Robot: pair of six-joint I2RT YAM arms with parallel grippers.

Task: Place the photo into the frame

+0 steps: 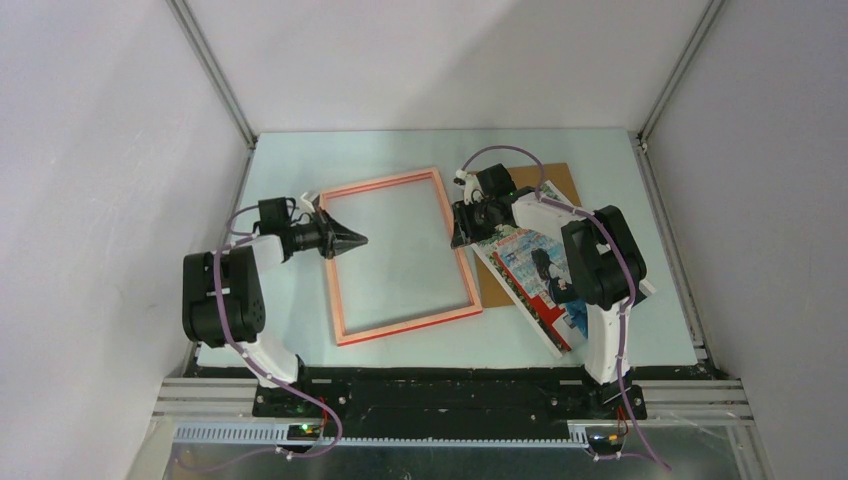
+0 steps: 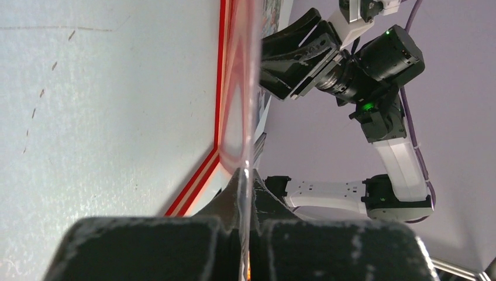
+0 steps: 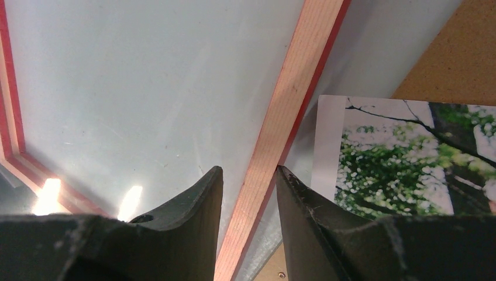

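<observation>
The empty pale wooden frame (image 1: pixel 400 325) with red edges lies on the table. My left gripper (image 1: pixel 355 240) hovers over its left part, shut; in the left wrist view a blurred pink strip hides part of its fingertips. My right gripper (image 1: pixel 459 232) is at the frame's right bar (image 3: pixel 275 134), part open, its fingers (image 3: pixel 298 211) either side of or just above the bar; whether they touch is unclear. The photos (image 1: pixel 530 280) lie right of the frame, partly under my right arm; a leafy one (image 3: pixel 403 158) shows in the right wrist view.
A brown board (image 1: pixel 495 295) lies beneath the photos on the right. The table (image 1: pixel 350 150) is bare behind and in front of the frame. Pale walls stand at the back and both sides.
</observation>
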